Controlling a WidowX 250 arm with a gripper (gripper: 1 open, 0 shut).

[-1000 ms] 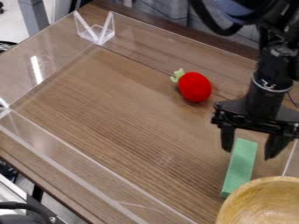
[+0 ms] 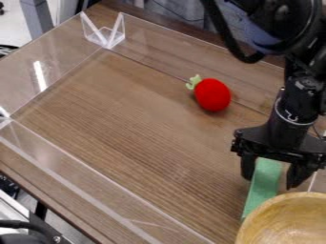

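Observation:
My gripper [image 2: 273, 161] is low at the right, pointing down over a green elongated block [image 2: 260, 198] that lies on the wooden table beside a tan bowl [image 2: 277, 233]. The fingers straddle or hover over the block's upper end; whether they touch it or how far apart they stand around it is hard to tell.
A red strawberry-like object [image 2: 212, 93] with a green top lies at the upper middle. A clear plastic holder [image 2: 105, 30] sits at the upper left. The left and middle of the table [image 2: 114, 124] are bare. The bowl fills the bottom right corner.
Since about a second ago my gripper has moved down slightly over the upper end of the green block. The block, bowl and red object look unmoved.

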